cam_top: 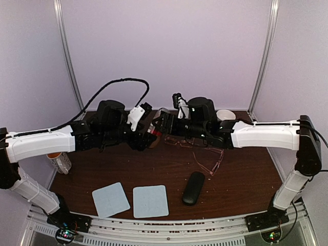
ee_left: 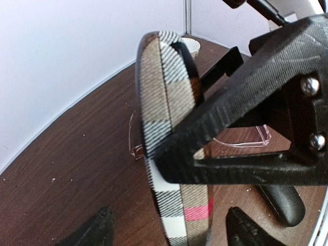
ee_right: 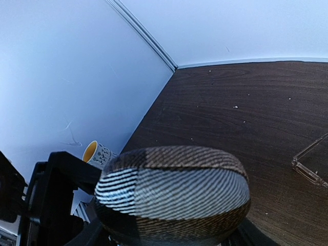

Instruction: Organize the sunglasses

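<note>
A plaid glasses case (ee_left: 169,97) is held in the air between both grippers, above the middle of the table. In the left wrist view my right gripper's black fingers reach across the case; in the right wrist view the case (ee_right: 171,189) fills the lower middle. My left gripper (cam_top: 146,134) is at its left, its fingertips blurred either side of the case. My right gripper (cam_top: 163,123) meets it from the right. I cannot tell how firmly either grips. Pink-framed glasses (cam_top: 210,164) lie on the table behind and right, partly hidden.
A black case (cam_top: 192,188) lies front right, two pale square pads (cam_top: 110,200) front left. A mug (cam_top: 60,163) stands at the left edge, a white cup (cam_top: 225,115) at the back right. The table's (cam_top: 102,169) left middle is clear.
</note>
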